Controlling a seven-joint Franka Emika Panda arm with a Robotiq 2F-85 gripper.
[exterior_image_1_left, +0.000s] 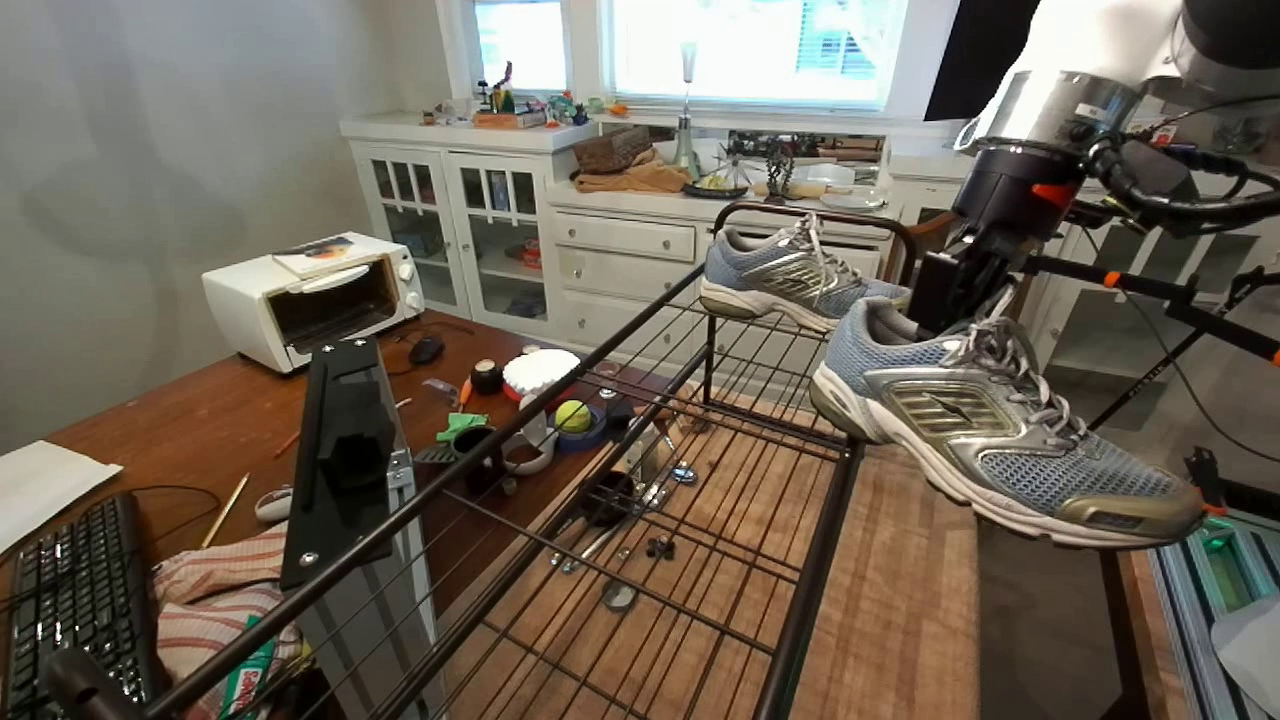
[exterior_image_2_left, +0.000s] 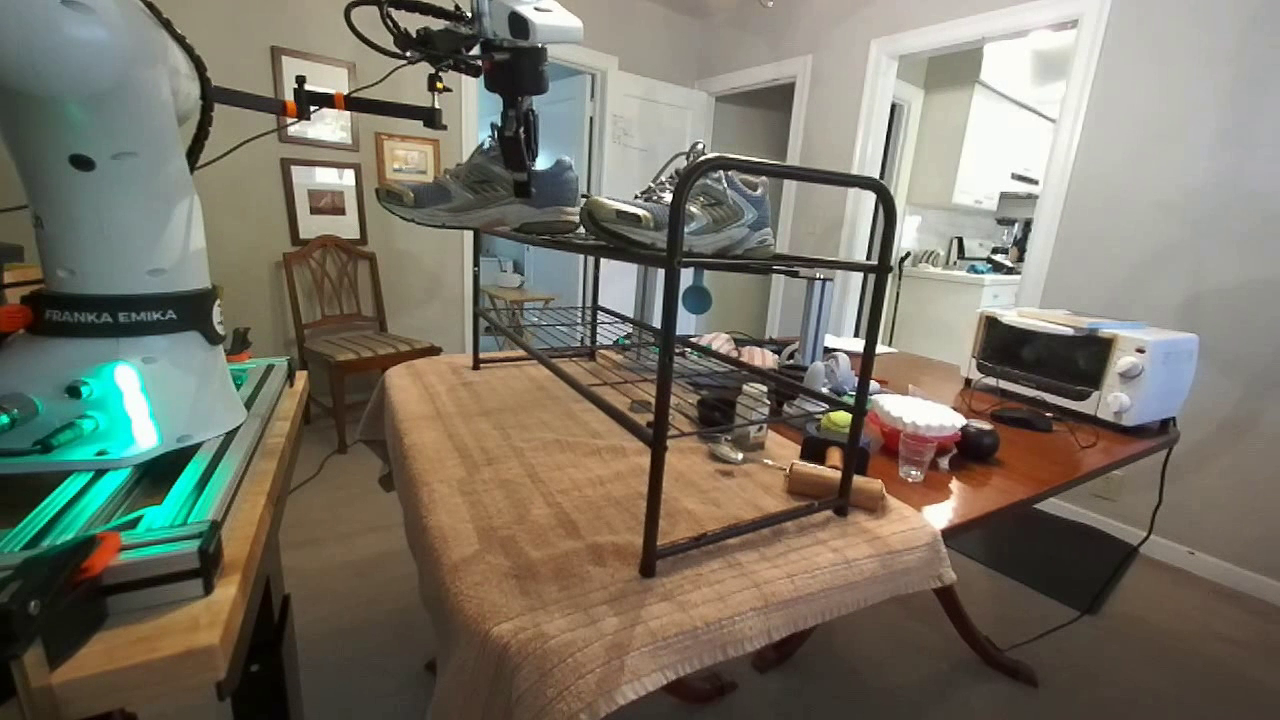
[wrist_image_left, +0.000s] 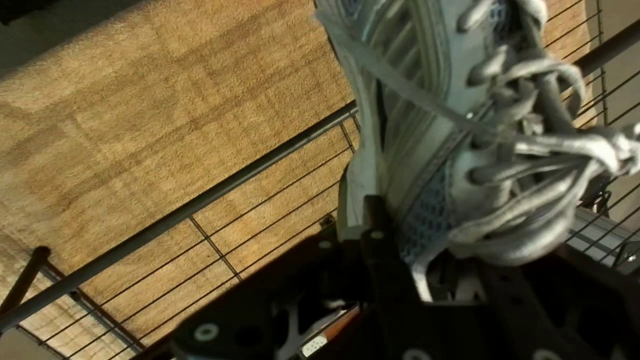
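Note:
A grey-blue running shoe (exterior_image_1_left: 960, 408) hangs from my gripper (exterior_image_2_left: 523, 180), which is shut on its upper near the ankle opening. In the wrist view the shoe's side and pale laces (wrist_image_left: 528, 156) fill the upper right, and one dark finger (wrist_image_left: 376, 225) presses against the side of the shoe. The toe points away from the rack toward the robot's base, with the heel near the rack's edge. Its matching shoe (exterior_image_1_left: 786, 276) sits at the far end of the black wire shoe rack's (exterior_image_1_left: 828, 528) top shelf. Whether the held heel touches the rack cannot be told.
Bare wire shelf lies in front of the resting shoe. The rack stands on a towel-covered table (exterior_image_2_left: 504, 528). Beyond it are a white toaster oven (exterior_image_2_left: 1086, 366), a tennis ball (exterior_image_1_left: 573, 416) and small clutter. A tall metal post (exterior_image_1_left: 348, 468) rises beside the rack.

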